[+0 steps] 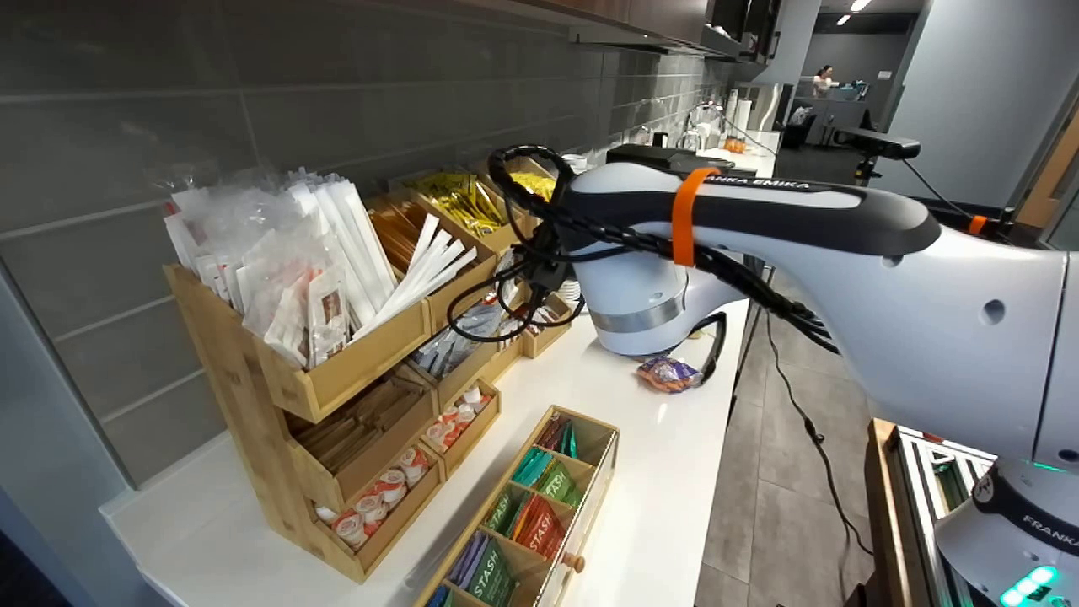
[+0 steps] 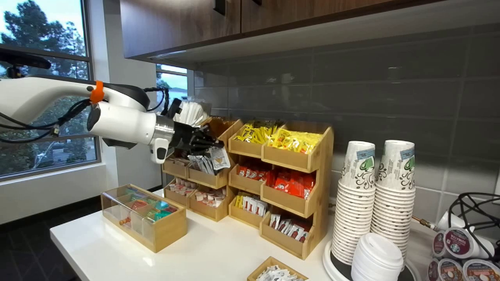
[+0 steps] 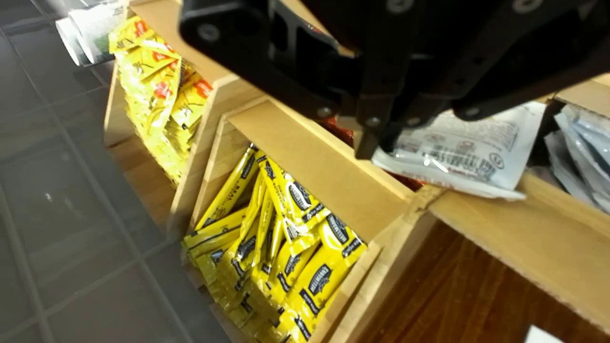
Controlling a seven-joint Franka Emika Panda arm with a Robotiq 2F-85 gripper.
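Observation:
In the wrist view, my gripper is shut at the corner of a thin whitish packet with a barcode, which sticks out to the right from the fingertips. From exterior view 2, the same packet hangs at the end of my gripper, in front of the wooden organizer. Behind and below it, similar silver packets fill a middle-tier bin. The arm hides the gripper's fingers in exterior view 1, where some silver packets show in their bin.
Yellow packets fill top bins close to the gripper. Straws and wrapped cutlery rise from another top bin. A tea box, stacked cups and a purple snack bag stand or lie on the counter, whose front part is clear.

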